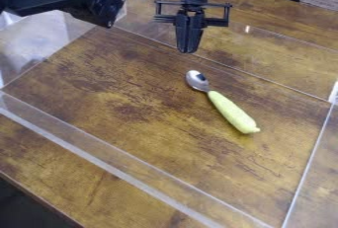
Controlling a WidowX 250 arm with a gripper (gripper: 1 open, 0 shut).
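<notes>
A spoon (197,80) with a metal bowl lies on the wooden table beside, or joined to, a pale yellow-green elongated piece (231,112) that extends toward the lower right. Behind them and a little to the left, my black gripper (188,46) hangs with its fingers close together and nothing visible between them. It is apart from the spoon.
Clear low walls or strips edge the work area (106,104) on the wooden table. The arm's dark body fills the upper left. Much of the table's middle and left is bare.
</notes>
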